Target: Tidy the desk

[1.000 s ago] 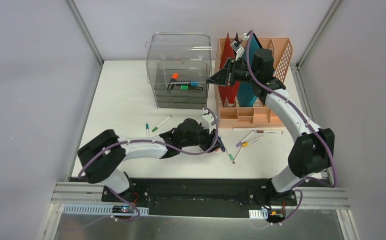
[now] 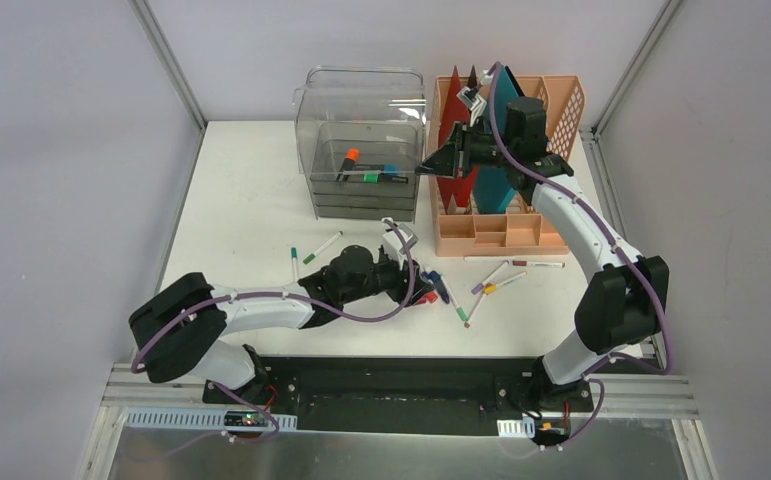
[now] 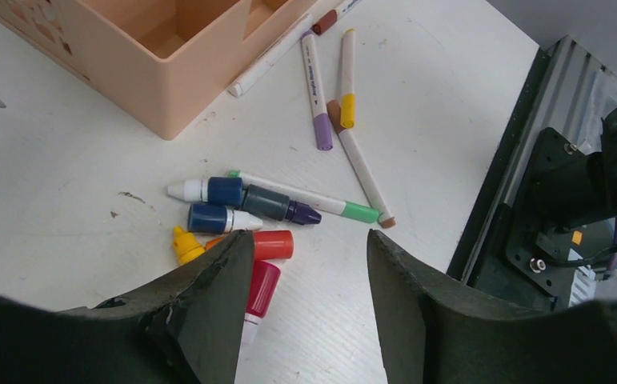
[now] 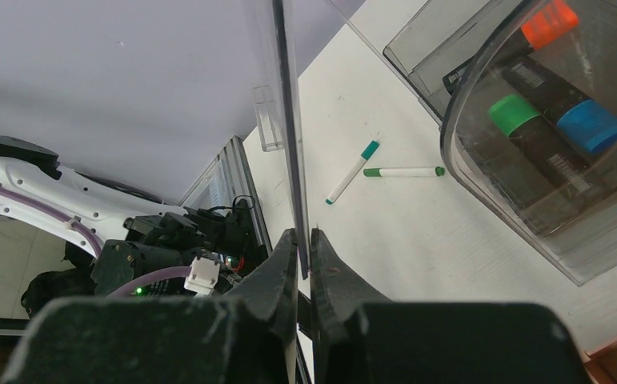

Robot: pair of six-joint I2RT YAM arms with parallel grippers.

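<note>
A clear drawer box (image 2: 356, 200) holds several black markers with orange, blue and green caps (image 4: 593, 128). My right gripper is shut on a clear plastic panel (image 4: 291, 144) of this box. My left gripper is open above the desk, nothing between its fingers. Beneath and ahead of it lie short markers: a red one (image 3: 277, 244), a dark blue and white one (image 3: 207, 218), a yellow one (image 3: 186, 244) and others. Thin white markers (image 3: 361, 168) lie farther off on the desk.
A peach organizer (image 2: 491, 245) with red and teal folders (image 2: 491, 190) stands back right, its compartments at the front. Two more thin markers (image 4: 401, 172) lie left of centre. The desk's left part (image 2: 221, 180) is mostly clear.
My left gripper has drawn back a little to the left from over the short markers, uncovering more of them. My right arm looks nearly unchanged.
</note>
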